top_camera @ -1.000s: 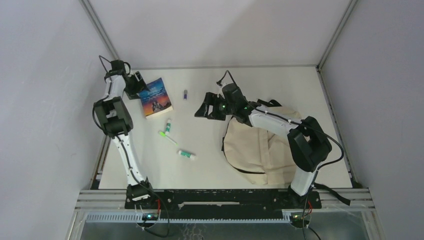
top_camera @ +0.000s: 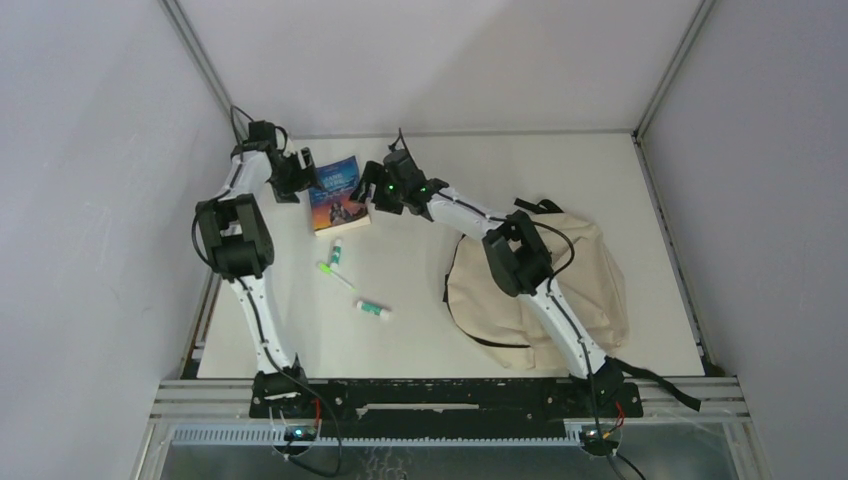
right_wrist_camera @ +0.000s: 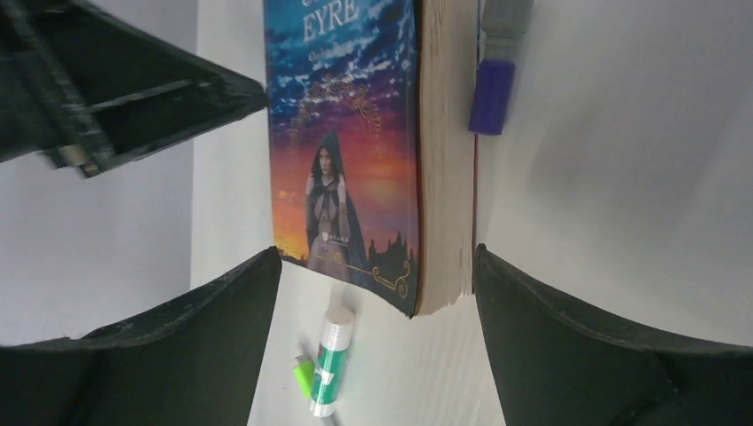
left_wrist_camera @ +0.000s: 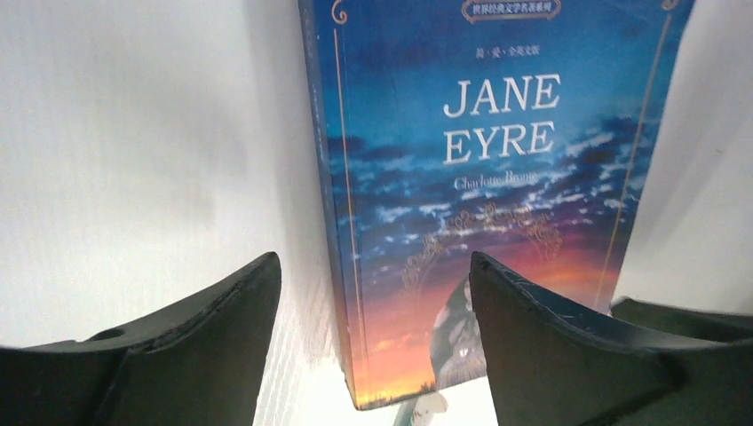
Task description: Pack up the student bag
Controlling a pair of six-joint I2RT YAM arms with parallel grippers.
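The Jane Eyre book point(top_camera: 337, 200) lies flat at the back left. My left gripper point(top_camera: 304, 170) is open at its left side, fingers over or beside it point(left_wrist_camera: 373, 293). My right gripper point(top_camera: 372, 187) stands open at the book's right side; in the right wrist view the book fills the space beyond its fingers, with a small blue-capped item point(right_wrist_camera: 492, 98) against its page edge. Glue sticks point(top_camera: 334, 253) point(right_wrist_camera: 329, 364) and a green highlighter point(top_camera: 336, 275) lie in front of the book. The beige bag point(top_camera: 517, 310) lies at the right, partly under my right arm.
A second glue stick point(top_camera: 373, 310) lies near the table's middle front. The table is clear between it and the bag. Walls point(top_camera: 160, 250) bound the table at the back and both sides.
My right gripper has moved left and up to the book.
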